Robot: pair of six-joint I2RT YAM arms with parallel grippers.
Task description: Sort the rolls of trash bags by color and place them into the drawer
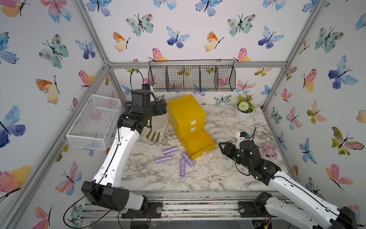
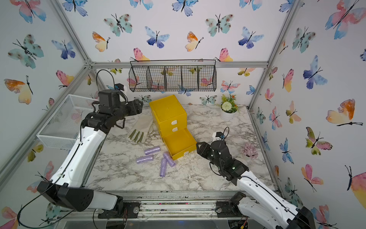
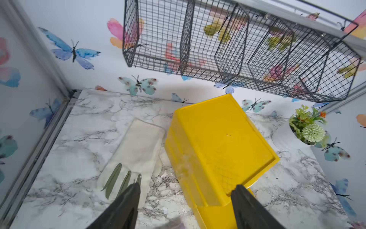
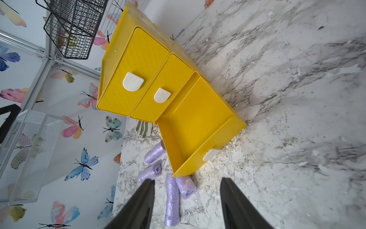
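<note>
A yellow drawer unit (image 1: 187, 108) stands mid-table. Its bottom drawer (image 4: 196, 120) is pulled out and empty, while the two drawers above it are closed. Several purple rolls lie on the marble in front and to the left: one roll (image 1: 170, 150), another roll (image 1: 163, 159), a third roll (image 1: 182, 167) and a roll (image 1: 188, 159) against it near the drawer's front corner. My left gripper hangs open, raised to the left of the unit, nothing between its fingers. To the right of the drawer, my right gripper is open and empty, above the table.
A glove (image 3: 131, 156) lies left of the unit. A potted plant (image 1: 244, 106) and pink flowers (image 1: 269, 150) stand on the right. A black wire basket (image 1: 191, 77) hangs behind, a white mesh basket (image 1: 94, 122) at left. The front right tabletop is clear.
</note>
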